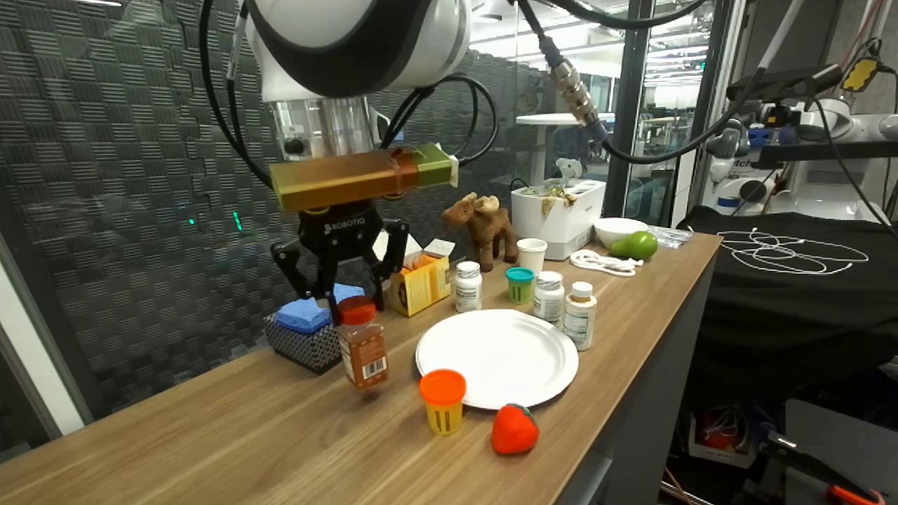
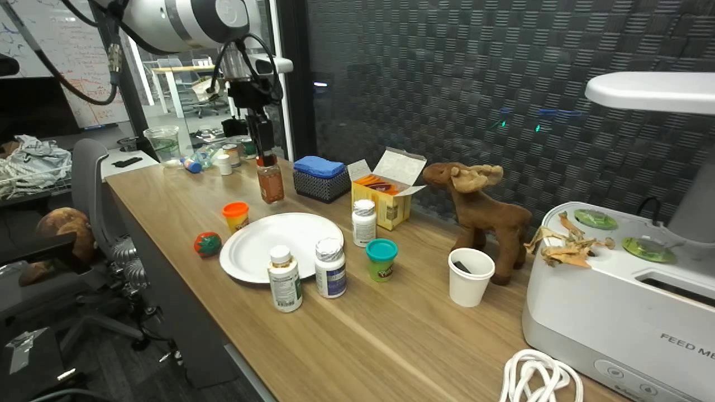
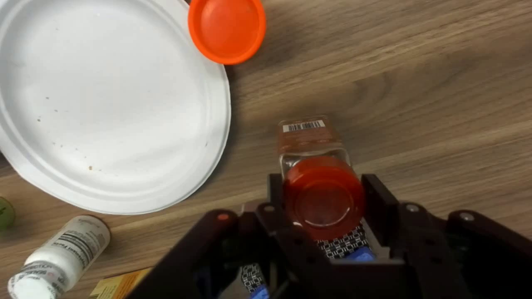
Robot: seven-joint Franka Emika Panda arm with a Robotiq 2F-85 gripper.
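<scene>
A clear spice bottle [image 1: 364, 357] with a red lid, brown contents and a barcode label hangs in my gripper [image 1: 356, 308]. Its base seems slightly above the wooden table in exterior view 1. In the wrist view the two fingers press on either side of the red lid [image 3: 324, 197], and the bottle's body [image 3: 306, 137] leans away below it. From exterior view 2 the bottle [image 2: 271, 182] looks near upright under the gripper [image 2: 266, 157], left of the basket.
A white plate [image 1: 497, 358], an orange-lidded tub [image 1: 443, 401] and a toy strawberry [image 1: 514, 429] lie to the right. Behind stand a dark basket [image 1: 313, 346] with blue cloth and a yellow box [image 1: 423, 282]. Bare table spreads at the front left.
</scene>
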